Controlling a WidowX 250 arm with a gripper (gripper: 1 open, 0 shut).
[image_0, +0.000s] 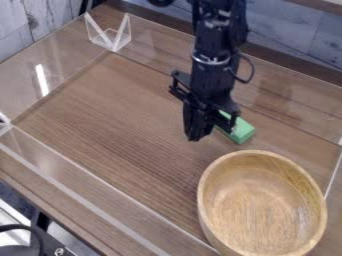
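A black robot arm reaches down from the top centre, and its gripper is low over the table at the near left part of a green block. The gripper covers much of the block, whose right end shows. Whether the fingers are apart or closed on it is hard to make out.
A round wooden bowl fills the lower right, just in front of the block. The table is clear on the left. A clear plastic V-shaped piece stands at the back left, and grey panels border the back.
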